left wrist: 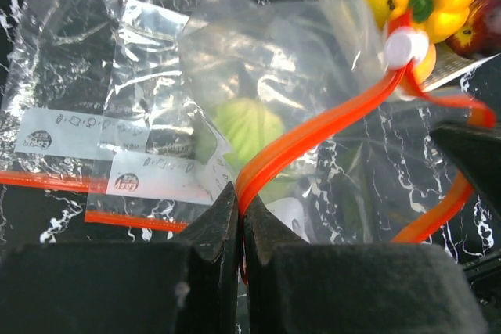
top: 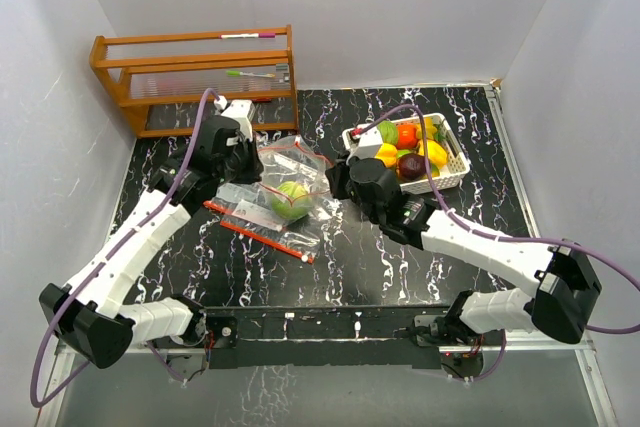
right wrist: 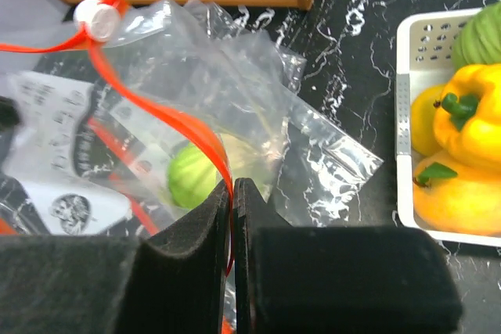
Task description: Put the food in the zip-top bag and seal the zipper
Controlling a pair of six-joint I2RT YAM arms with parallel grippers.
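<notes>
A clear zip bag (top: 300, 169) with red zipper edges is held between my grippers, with a pale green round food (top: 291, 200) inside it. In the left wrist view, my left gripper is shut on one side of the red zipper strip. In the right wrist view, my right gripper is shut on the other side of that strip. The white slider (right wrist: 97, 19) sits on the zipper's upper part. More flat bags (left wrist: 70, 146) lie beneath on the dark counter.
A white basket (top: 448, 174) of peppers, eggplant and other produce stands to the right. A wooden rack (top: 130, 107) with markers is at the back left. The counter's front is clear.
</notes>
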